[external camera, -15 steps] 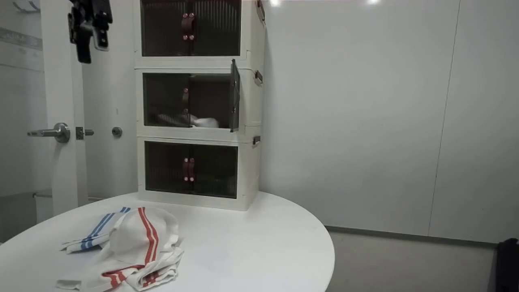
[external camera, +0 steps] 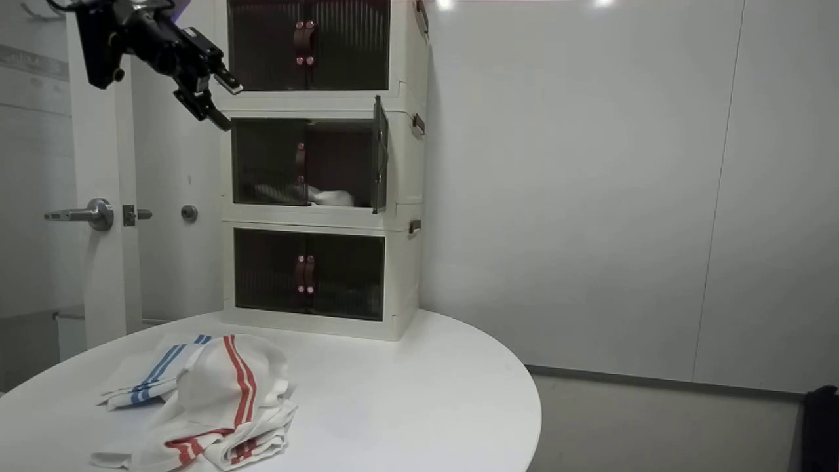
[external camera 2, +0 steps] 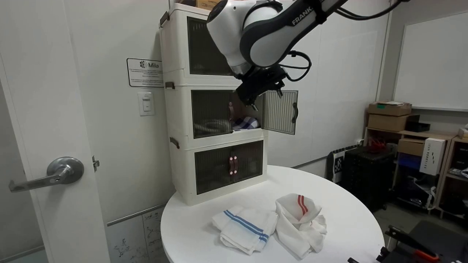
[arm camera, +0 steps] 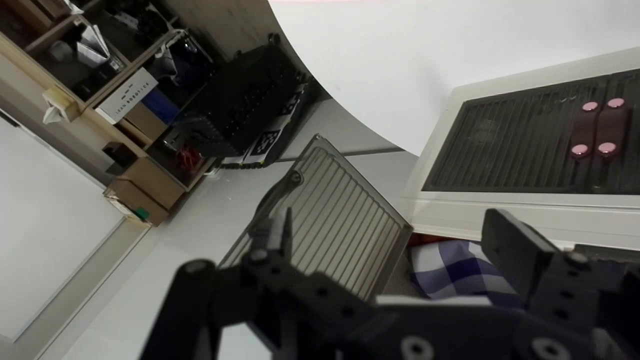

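Note:
My gripper is open, with nothing held between its fingers. In exterior view 1 the gripper (external camera: 228, 106) is tilted toward the cabinet, high above the table. The middle cabinet box (external camera 2: 186, 144) has its right door (external camera 2: 280, 111) swung open; its left door is shut. Inside lies a blue-and-white checked cloth (external camera 2: 248, 123), seen in the wrist view as a checked cloth (arm camera: 459, 270) partly hidden by a finger. On the table rest a white towel with blue stripes (external camera 2: 245, 228) and a crumpled white towel with red stripes (external camera 2: 300, 223).
The top box (external camera: 311, 101) and the bottom box (external camera: 311, 322) have both doors shut. The round white table (external camera: 440, 393) is bare on its right side. A room door with a lever handle (external camera: 86, 214) stands at the left.
My gripper has moved right in exterior view 1 and swung from pointing down to pointing at a slant toward the cabinet. Towels and cabinet doors look unchanged.

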